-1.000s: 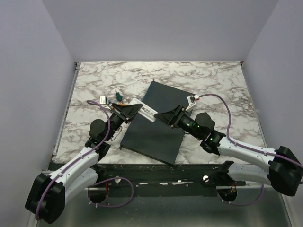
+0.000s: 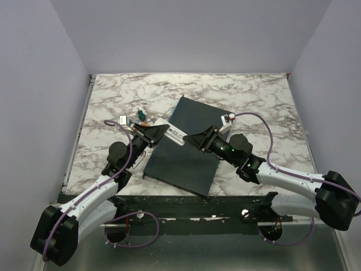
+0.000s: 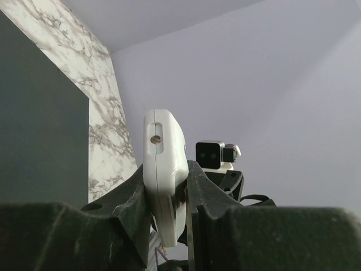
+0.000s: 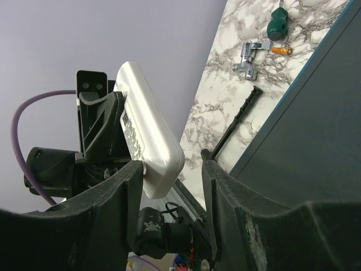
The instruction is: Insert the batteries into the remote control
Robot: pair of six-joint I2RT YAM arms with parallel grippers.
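Note:
A white remote control [image 2: 171, 131] is held in the air over the dark mat. My left gripper [image 2: 161, 129] is shut on it; in the left wrist view the remote [image 3: 163, 147] stands between those fingers. My right gripper [image 2: 192, 138] is at the remote's lower-right end; in the right wrist view one finger meets that end of the remote [image 4: 155, 141], with a visible space to the other finger. An orange-wrapped cylinder [image 4: 282, 50], perhaps a battery, lies on the marble beside a metal tool. I cannot tell whether the right fingers grip anything.
A green screwdriver [image 4: 277, 25], a metal tool [image 4: 246, 62] and a black bar [image 4: 240, 116] lie left of the dark mat [image 2: 186, 169]. The marble top [image 2: 259, 90] is clear at the back right.
The right arm has shifted very slightly. The remote and my left gripper look unchanged.

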